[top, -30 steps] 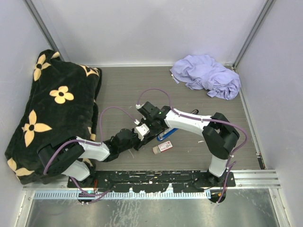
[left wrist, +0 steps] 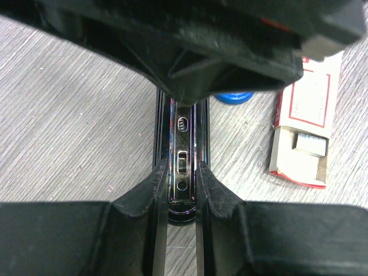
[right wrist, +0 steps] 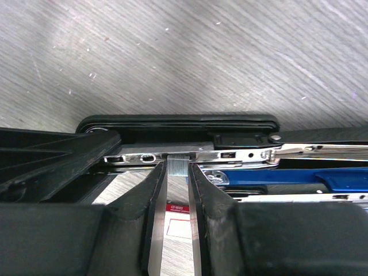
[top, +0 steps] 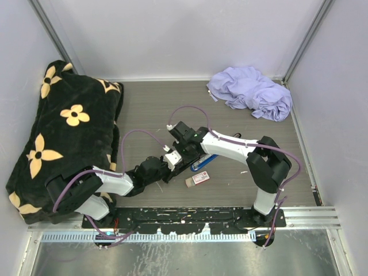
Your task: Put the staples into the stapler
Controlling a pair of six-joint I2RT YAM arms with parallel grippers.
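Observation:
In the left wrist view the black stapler (left wrist: pixel 180 138) points away from my left gripper, which is shut on its end. In the right wrist view it lies open crosswise (right wrist: pixel 224 123). My right gripper is shut on a strip of silver staples (right wrist: pixel 177 165), held at the stapler's metal channel; whether it is seated inside is hard to tell. In the top view both grippers meet over the stapler and largely hide it.
The staple box (top: pixel 198 179) with staples inside lies just beside the stapler, along with a blue-handled tool (top: pixel 203 163). A black patterned cushion (top: pixel 63 138) fills the left side; a lilac cloth (top: pixel 253 92) lies at the back right.
My right arm has shifted very slightly to the right and up in the top view. The left arm appears still.

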